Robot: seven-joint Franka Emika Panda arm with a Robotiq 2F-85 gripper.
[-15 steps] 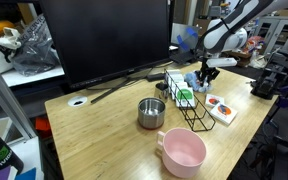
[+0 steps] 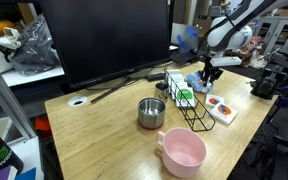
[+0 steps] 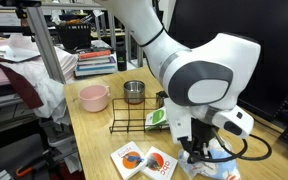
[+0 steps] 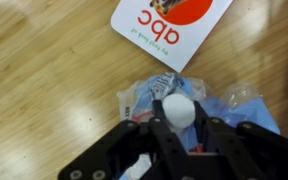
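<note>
In the wrist view a small white rounded object (image 4: 178, 108), possibly a cap, sits between the fingertips of my gripper. The fingers are shut on it. Around and beneath it lies crumpled clear and blue plastic wrapping (image 4: 144, 96). From the second exterior view, the gripper (image 3: 191, 154) points down at the table beside the blue-and-white wrapping (image 3: 219, 167), the white arm hiding part of it. Far down the table in the first exterior view, the wrapping (image 2: 193, 80) shows next to the gripper (image 2: 205, 82). Whether the white object is lifted I cannot tell.
Close by lie two white picture cards or books (image 3: 144, 160). A black wire rack (image 3: 130, 118) holds a green-and-white item. Farther off stand a metal pot (image 2: 151, 112) and a pink bowl (image 2: 182, 151). A large black screen (image 2: 117, 40) borders the table; bare wood (image 2: 99, 140) lies beyond the pot.
</note>
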